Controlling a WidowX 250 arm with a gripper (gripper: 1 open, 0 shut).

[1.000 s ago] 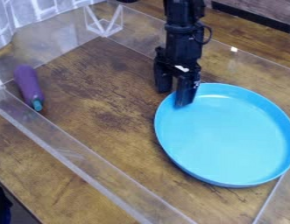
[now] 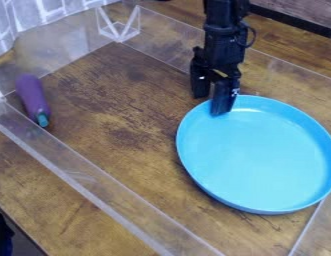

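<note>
The black robot arm reaches down from the top centre of the camera view, its gripper [image 2: 212,90] low at the upper left rim of a large round blue plate [image 2: 255,155]. The gripper is open; its dark fingers are hard to make out, and I see nothing clearly held. A purple object with a teal end [image 2: 33,98] lies at the far left, well away from the gripper.
Clear plastic walls border the wooden floor [image 2: 108,120] on several sides. A small white wire-like piece [image 2: 117,22] is at the top left. The middle left of the floor is bare.
The gripper has shifted slightly to the right along the plate's rim. The plate and purple object look unmoved.
</note>
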